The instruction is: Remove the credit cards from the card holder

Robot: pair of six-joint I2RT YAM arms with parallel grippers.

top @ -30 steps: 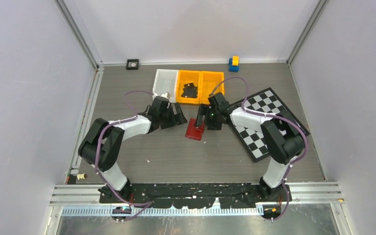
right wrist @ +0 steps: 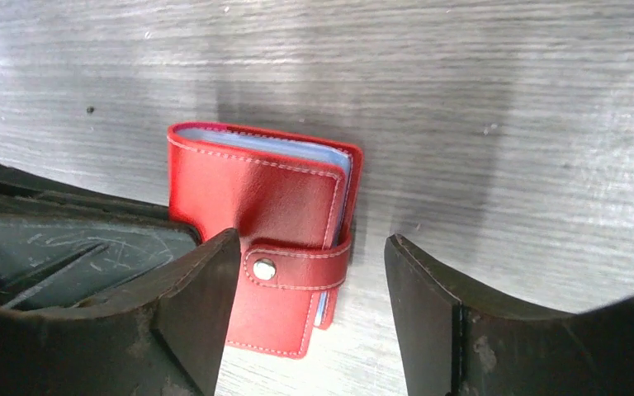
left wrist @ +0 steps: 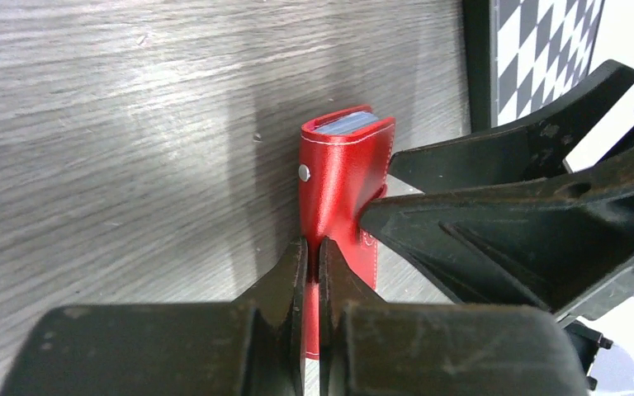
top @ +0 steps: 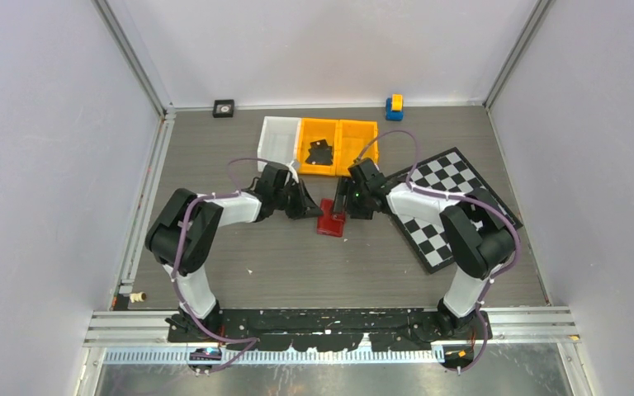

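The red card holder [top: 330,227] lies on the table between my two grippers, its strap [right wrist: 297,266] snapped across the side. Pale blue edges of the cards [left wrist: 348,123] show inside its fold. My left gripper is shut, its tips against or just over the holder's folded edge; whether any thin leather is pinched cannot be told. From the other side, my right gripper is open, with the strap side of the holder between its fingers. One right fingertip [left wrist: 380,216] overlaps the holder's face in the left wrist view; contact is unclear.
A white tray [top: 279,120] and a yellow tray [top: 338,147] stand behind the arms, with black pieces in the yellow one. A checkered board [top: 429,247] lies under the right arm. The table [top: 297,276] in front is clear.
My left gripper has come in from the left to the holder and gone from open to shut. The holder has turned slightly and shifted right. The right gripper has stayed close by it.
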